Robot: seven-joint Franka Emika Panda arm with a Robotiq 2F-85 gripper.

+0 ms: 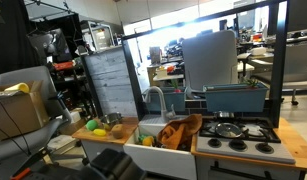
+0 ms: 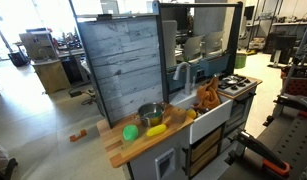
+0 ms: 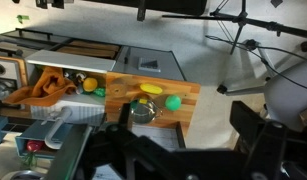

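Note:
My gripper is open above the counter in the wrist view, its dark fingers wide apart with nothing between them. Below it on the wooden worktop stands a metal pot. A green round thing and a yellow one lie close to the pot. The same pot, green thing and yellow thing show in exterior view 2. In the white sink lies an orange-brown cloth. Neither exterior view shows the gripper clearly.
A stove with a pan stands right of the sink. The tap rises behind the basin, and a grey panel stands upright behind the worktop. A teal box rests on the back ledge.

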